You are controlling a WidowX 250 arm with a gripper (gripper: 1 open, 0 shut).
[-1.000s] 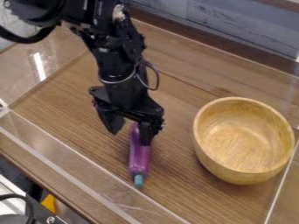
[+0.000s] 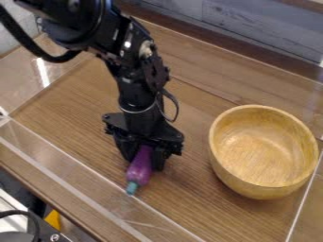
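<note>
The black gripper [image 2: 144,146] reaches down over a purple object with a teal tip [image 2: 140,172], lying lengthwise on the wooden table near its front. The fingers are low around the object's upper part. I cannot tell whether they touch it or grip it, as the arm hides that end.
A large empty yellow bowl [image 2: 262,149] stands on the right. The wooden table [image 2: 63,123] is clear to the left and behind. A pale wall runs along the back, and clear edging lines the left side.
The gripper has moved down and slightly right onto the purple object, and its fingers are closer together. The object's lower end now sits a little further left and higher in the view.
</note>
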